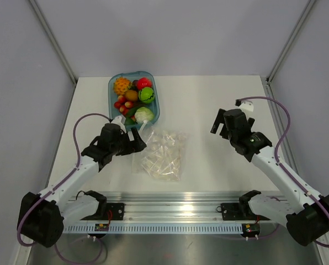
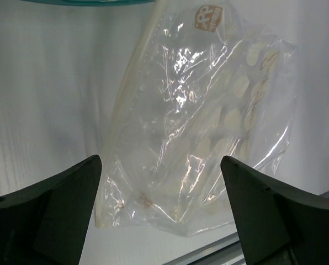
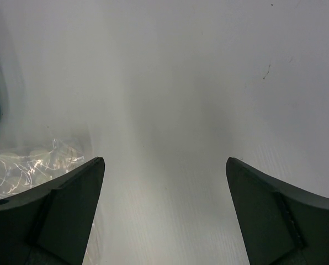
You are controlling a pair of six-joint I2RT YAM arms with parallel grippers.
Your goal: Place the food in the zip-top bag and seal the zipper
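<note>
The clear zip top bag (image 1: 163, 157) lies on the table at the centre, its zipper edge toward the left and its upper left corner raised at the basket's rim. In the left wrist view the bag (image 2: 192, 121) fills the space ahead of the fingers, with nothing held. My left gripper (image 1: 139, 138) hovers by the bag's upper left corner, its fingers apart. Food sits in the teal basket (image 1: 158, 102): a cabbage (image 1: 144, 114), a green melon (image 1: 147, 95), a red pepper (image 1: 144, 83) and several other pieces. Well to the right of the bag, my right gripper (image 1: 218, 122) is open and empty.
The basket stands at the back left, close to the bag's top edge. Bare white table (image 1: 208, 99) lies between the bag and the right arm. Metal rails (image 1: 170, 201) run along the front edge.
</note>
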